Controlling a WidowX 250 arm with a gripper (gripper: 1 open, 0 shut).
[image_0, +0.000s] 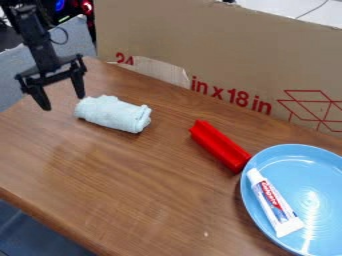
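Observation:
My black gripper (63, 100) hangs at the upper left of the table, open, with nothing between its fingers, just left of a rolled pale blue cloth (115, 114). A red cylindrical object (219, 145) lies right of the cloth. At the right, a blue plate (314, 188) holds a white toothpaste tube (273, 202).
A large cardboard panel (221, 55) stands along the back of the wooden table (147, 185). The table's left and front edge drops to the floor at lower left. The middle and front of the tabletop are clear.

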